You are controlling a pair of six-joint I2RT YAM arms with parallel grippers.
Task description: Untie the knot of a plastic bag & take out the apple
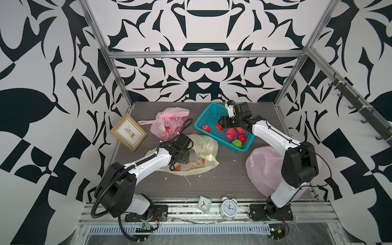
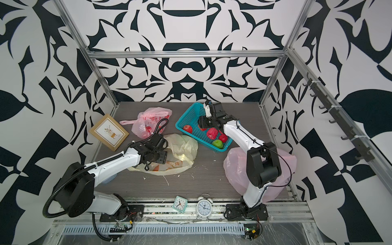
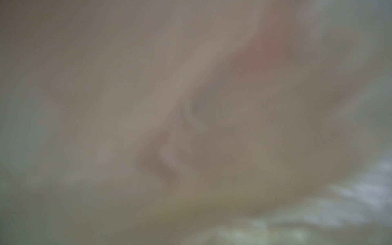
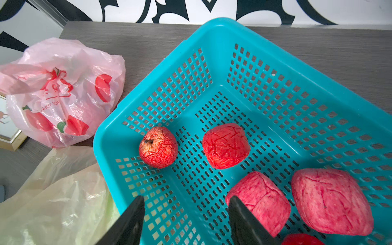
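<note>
A translucent cream plastic bag [image 1: 209, 147] lies spread on the table, and my left gripper [image 1: 184, 158] is down at its opening. The left wrist view shows only blurred bag film [image 3: 245, 122], so the left fingers are hidden. Behind it sits a pink plastic bag [image 4: 65, 94] with red fruit prints, its top gathered to one side. Over the teal basket [image 4: 107, 134], my right gripper stands open with nothing between its fingers. Inside the basket are a wrinkled red apple [image 4: 158, 147] and several other red or pink fruits [image 4: 225, 145].
A green fruit [image 1: 236, 143] lies at the basket's near end. Another pink bag [image 1: 265, 171] rests under the right arm. A framed picture [image 1: 128, 131] stands at the left; two small clocks [image 1: 204, 204] are at the front edge. Bare table [image 1: 222, 179] shows at front centre.
</note>
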